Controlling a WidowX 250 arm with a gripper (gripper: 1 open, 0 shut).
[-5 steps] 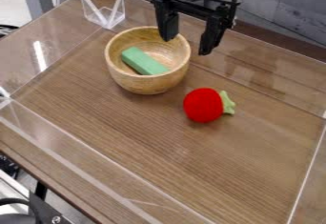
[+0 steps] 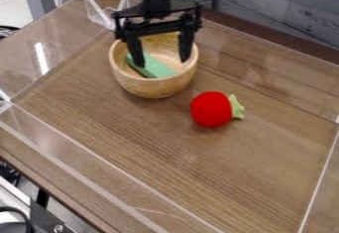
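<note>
A black gripper (image 2: 155,31) hangs over a tan wooden bowl (image 2: 153,86) at the upper middle, its two fingers spread apart above the bowl. A green block (image 2: 154,67) lies inside the bowl. To the lower right, on the wooden table (image 2: 159,163), sit a red round object (image 2: 211,109) and a pale green item (image 2: 236,108) partly behind it.
A clear plastic piece (image 2: 133,9) stands behind the bowl at the upper left. The front and right of the table are otherwise clear. A black cable lies at the lower left edge.
The gripper has moved left and now spans the bowl from above, where earlier it was over the table right of it. The objects lie where they were.
</note>
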